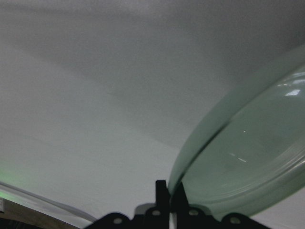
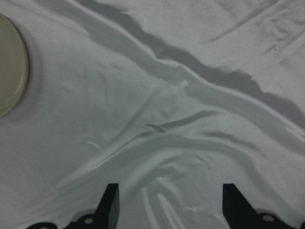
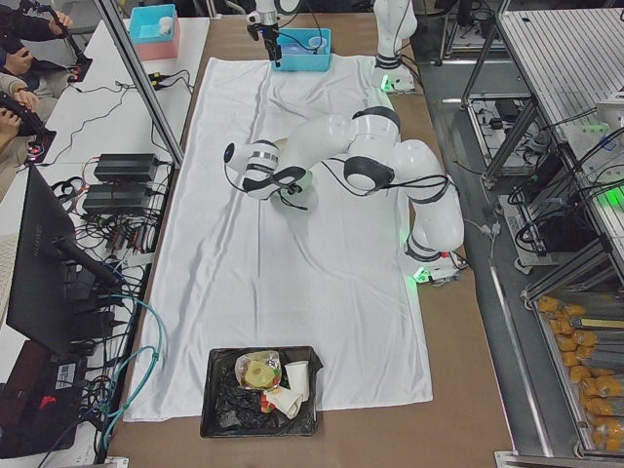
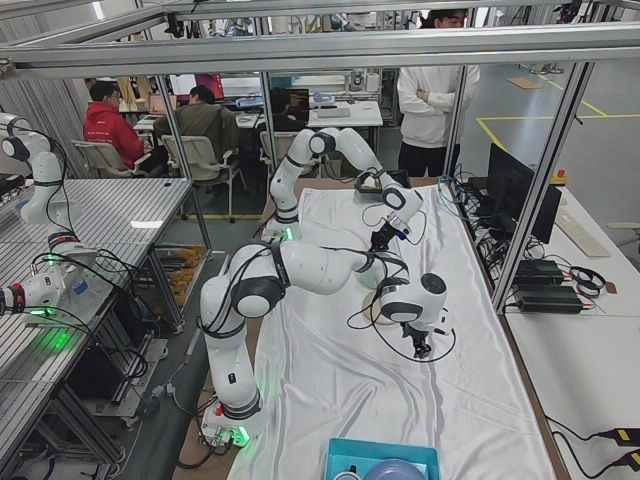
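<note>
My left gripper is shut on the rim of a pale green dish (image 1: pixel 252 148), which fills the right of the left wrist view. In the camera left view that arm bends over the middle of the cloth, largely hiding the dish. My right gripper is open over bare, wrinkled white cloth (image 2: pixel 167 95), with a cream plate (image 2: pixel 10 67) at the upper left of its view.
A black-lined tray (image 3: pixel 234 414) with food and wrappers stands at one end of the table. A blue bin (image 3: pixel 302 61) with dishes is at the other. Much of the cloth between is clear.
</note>
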